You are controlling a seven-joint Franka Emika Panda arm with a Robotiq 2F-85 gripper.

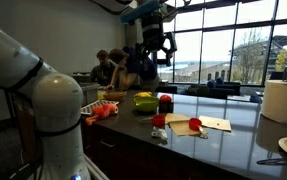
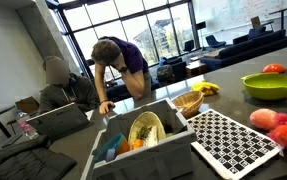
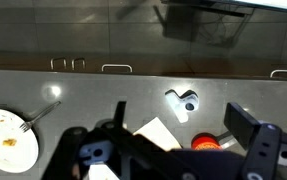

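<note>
High above the counter, my gripper (image 1: 168,52) points down with its fingers apart. From the wrist view, the open gripper has black fingers at left and right and nothing held between them. Below it on the grey counter lies a small white item (image 3: 172,101) with a dark round part. A red round cup (image 3: 205,143) sits nearer the right finger, partly hidden by the gripper. Pale paper (image 3: 157,134) lies beneath the gripper's middle. At the left, a white plate (image 3: 3,128) carries a fork and scraps of food.
A green bowl (image 2: 270,87), peaches (image 2: 265,119), a white patterned tray (image 2: 229,143) and a grey box (image 2: 133,164) with things inside crowd one end. A large white container (image 1: 283,101) stands at the right. Two people are behind the counter. Its far right stretch has things on it.
</note>
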